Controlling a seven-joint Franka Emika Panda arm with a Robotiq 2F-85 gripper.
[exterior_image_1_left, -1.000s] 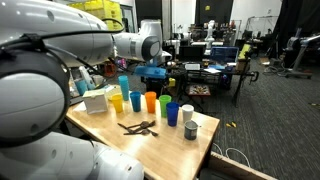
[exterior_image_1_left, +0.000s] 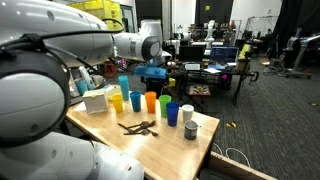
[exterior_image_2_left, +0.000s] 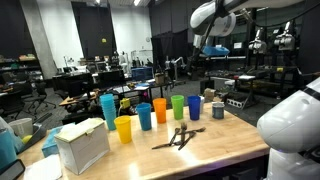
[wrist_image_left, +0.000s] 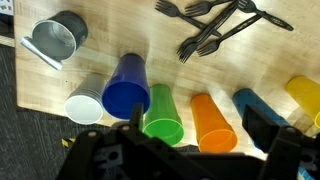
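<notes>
High over the table my gripper stands open, with empty space between its dark fingers in the wrist view. Below it stand several cups: a dark blue cup (wrist_image_left: 126, 88), a green cup (wrist_image_left: 162, 116), an orange cup (wrist_image_left: 212, 124), a lighter blue cup (wrist_image_left: 256, 108) and a yellow cup (wrist_image_left: 305, 98). A white cup (wrist_image_left: 86, 102) is beside the dark blue one. The grey metal mug (wrist_image_left: 58, 38) sits apart at upper left. Dark forks and other utensils (wrist_image_left: 205, 35) lie loose on the wooden table (wrist_image_left: 110, 22).
In exterior view 2, a white box (exterior_image_2_left: 84, 146) stands at the table's left, near the yellow cup. A tall blue cup (exterior_image_2_left: 108, 109) rises behind. Bare wood (exterior_image_2_left: 225, 140) lies in front of the cups at right. Desks and monitors fill the background.
</notes>
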